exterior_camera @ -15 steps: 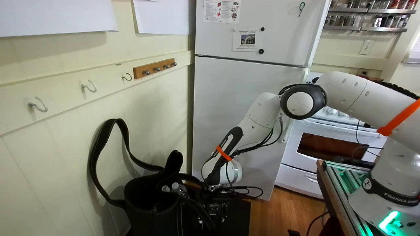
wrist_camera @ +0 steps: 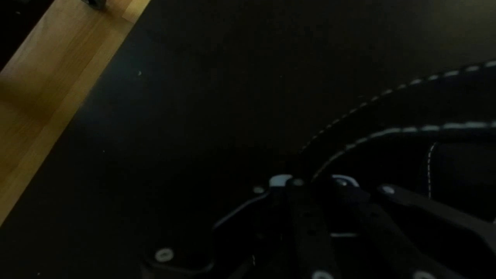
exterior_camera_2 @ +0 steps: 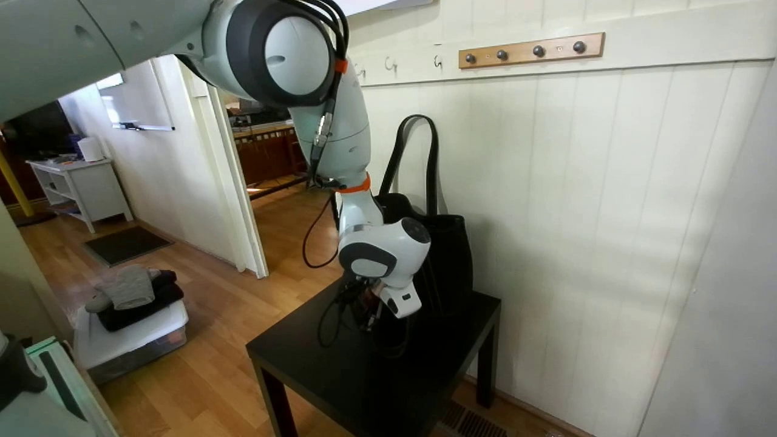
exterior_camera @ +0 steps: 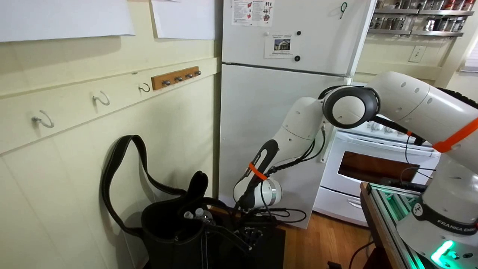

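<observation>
A black handbag (exterior_camera: 177,253) with white stitching stands upright against the wall on a dark table (exterior_camera_2: 291,338). One of its straps (exterior_camera: 123,154) rises in a loop by the wall. The near strap (wrist_camera: 418,107) curves across the wrist view into my gripper, which is shut on it; the dark fingers blend with the strap, so the exact hold is hard to see. Low beside the bag, the gripper (exterior_camera: 253,240) is pulling that strap out to the bag's side. Clear bottles (exterior_camera: 201,214) show in the bag's open top.
Wall hooks (exterior_camera: 101,98) and a wooden peg rack (exterior_camera: 175,78) are mounted above the bag. The fridge (exterior_camera: 269,130) stands behind the arm. Bare tabletop lies around the gripper, with wooden floor (wrist_camera: 60,93) past its edge.
The arm has risen a little and shifted slightly right in exterior view 1. The near strap, which drooped in an arc, now stretches straighter toward the gripper. The bag's body has stayed put.
</observation>
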